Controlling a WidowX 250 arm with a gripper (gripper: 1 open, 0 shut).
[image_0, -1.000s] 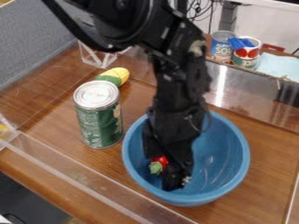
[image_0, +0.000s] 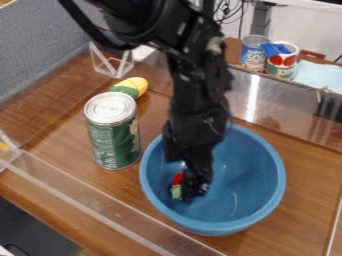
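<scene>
My black gripper (image_0: 187, 180) reaches down into a blue bowl (image_0: 241, 200) on the wooden counter. A small red and green object, like a strawberry (image_0: 177, 187), lies in the bowl, partly hidden behind the fingers. The black fingers overlap, so their spread and what lies between them are hard to make out.
A green-labelled can (image_0: 112, 135) stands left of the bowl, with a yellow corn toy (image_0: 131, 88) behind it. Two cans (image_0: 279, 62) and a light cloth (image_0: 321, 78) are beyond a clear barrier at the back right. Clear edging runs along the front left.
My gripper has risen a little and shifted slightly left within the bowl, now covering more of the red object.
</scene>
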